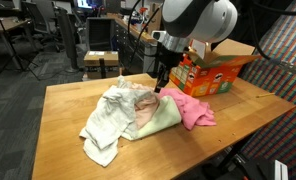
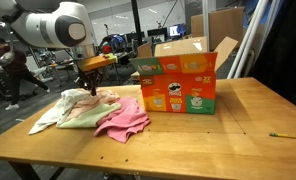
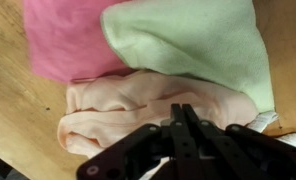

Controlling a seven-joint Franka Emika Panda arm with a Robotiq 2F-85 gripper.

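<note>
Several cloths lie in a loose heap on the wooden table. A white cloth (image 1: 106, 128) is at the left of exterior view 1, a pale green cloth (image 1: 162, 121) in front, and a pink cloth (image 1: 195, 111) at the right. Between them is a crumpled peach cloth (image 3: 133, 98). My gripper (image 1: 158, 88) is above the heap, pointing down. In the wrist view the gripper is shut over the peach cloth, and no cloth shows between its fingers. Folds of the white cloth are partly hidden behind it there.
A large open red and green cardboard box (image 2: 178, 85) stands behind the pink cloth. A pencil (image 2: 287, 135) lies far right in exterior view 2. Bare table (image 1: 63, 125) shows left of the heap, and more (image 2: 238, 140) right of the box.
</note>
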